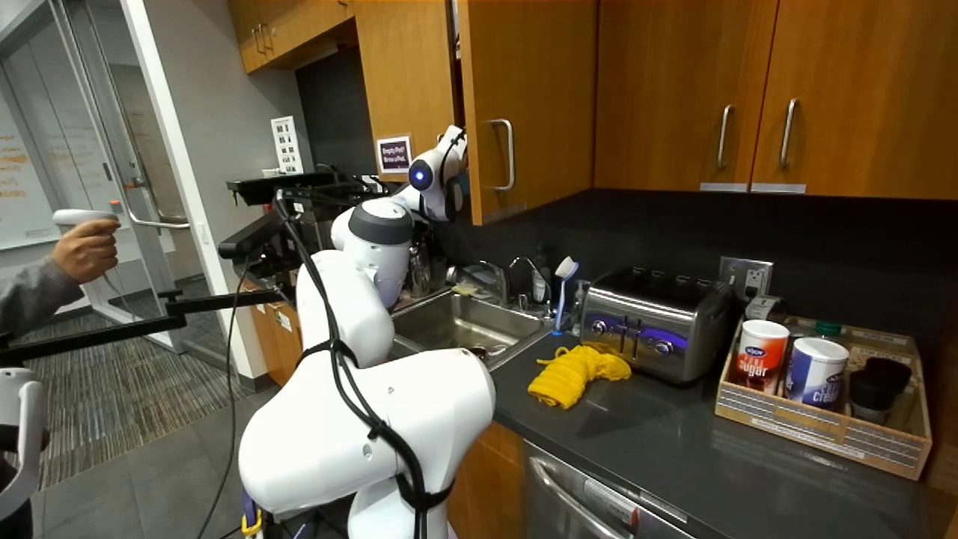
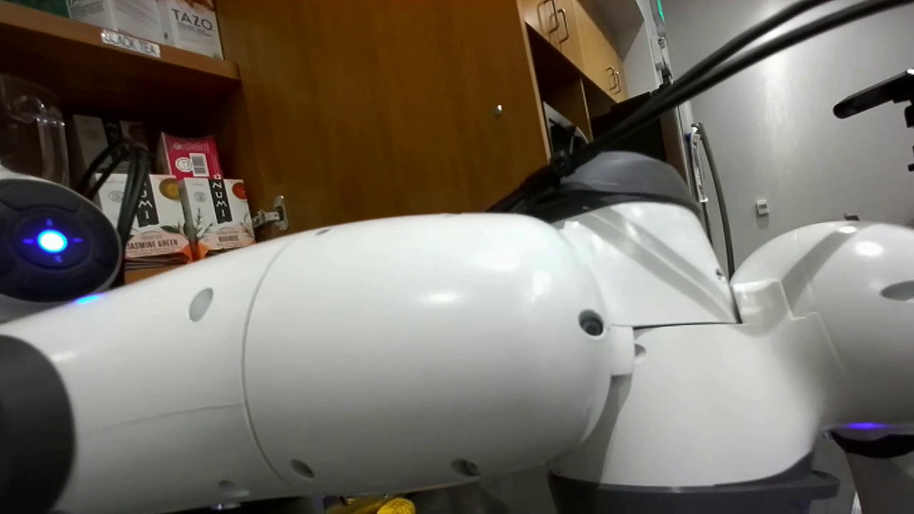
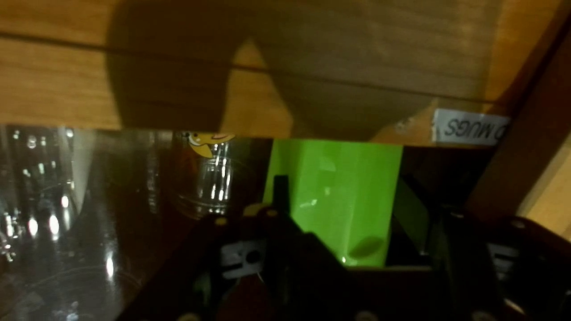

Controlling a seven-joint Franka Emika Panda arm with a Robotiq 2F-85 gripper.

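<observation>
In the wrist view a bright green cup stands between the two fingers of my gripper. The left finger overlaps the cup's side, and the right one lies along its other edge. My gripper is shut on the cup, inside the cabinet; a wooden shelf edge cuts off the cup's upper part in this view. In exterior view 1 the wrist of the arm reaches behind the open cabinet door, which hides the gripper and the cup.
Clear glasses and a glass with a yellow cartoon figure stand left of the cup. Tea boxes fill a shelf. Below are the sink, a yellow cloth, a toaster and a cardboard tray.
</observation>
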